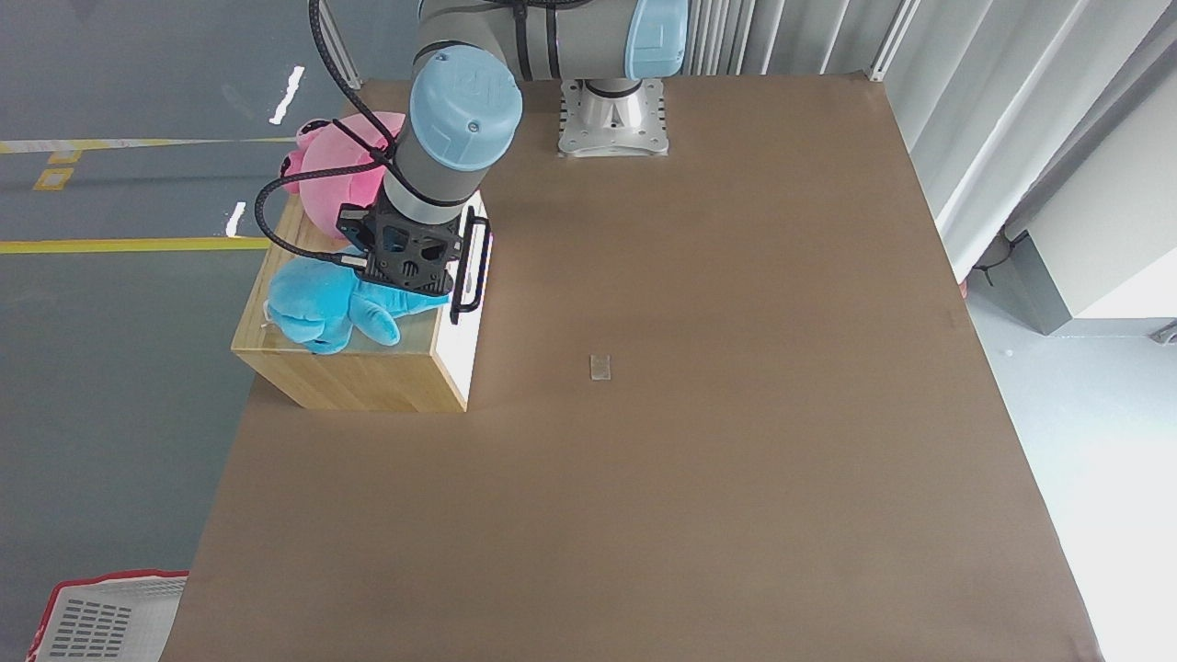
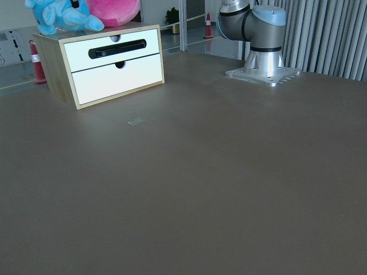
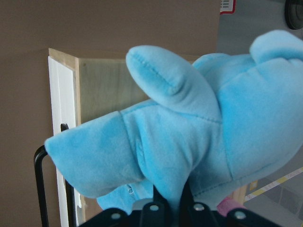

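A blue plush toy point(image 1: 311, 296) rests at the top of a wooden two-drawer cabinet point(image 1: 342, 380), also seen with white fronts and a black handle in the left view. My gripper point(image 1: 410, 249) is over the cabinet top at the toy's far side. In the wrist view the blue toy point(image 3: 175, 132) fills much of the picture, reaching down between the black gripper parts, which look close on its fabric. A pink round plush point(image 1: 337, 193) sits behind, partly hidden by the arm and cables.
The brown table point(image 1: 750, 419) is clear apart from a small grey patch point(image 1: 600, 368). The arm's base point(image 1: 612, 132) stands at the back. A red-rimmed basket point(image 1: 105, 579) is beyond the table's near left.
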